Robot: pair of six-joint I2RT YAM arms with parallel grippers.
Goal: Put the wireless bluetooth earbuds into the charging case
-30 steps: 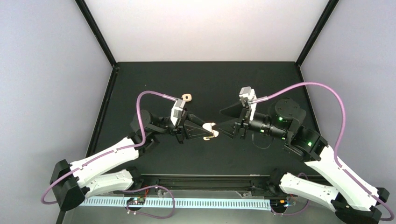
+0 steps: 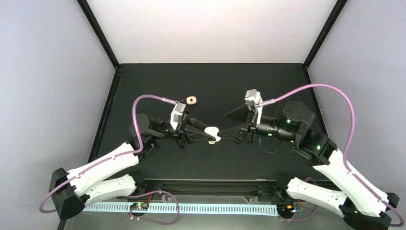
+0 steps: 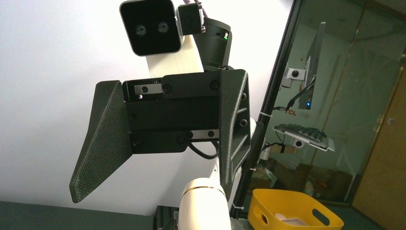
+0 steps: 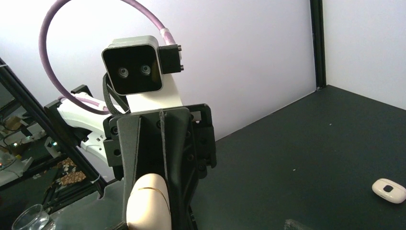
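Observation:
The white charging case (image 2: pixel 212 132), rounded and with a thin gold seam, is held above the table by my left gripper (image 2: pixel 213 137), shut on it. In the right wrist view the case (image 4: pixel 148 206) stands between the left fingers; its lower end is cut off. My right gripper is open, its fingers wide apart with nothing between them. One right finger (image 3: pixel 232 139) reaches close beside the case (image 3: pixel 204 206); contact cannot be told. No loose earbuds can be made out.
A small white object (image 2: pixel 191 100) with a dark square in its middle lies on the black table behind the left gripper; the right wrist view shows it too (image 4: pixel 390 190). Most of the table (image 2: pixel 268 165) is clear. A yellow basket (image 3: pixel 292 201) stands outside the work area.
My left gripper shifted slightly left with the case still in it.

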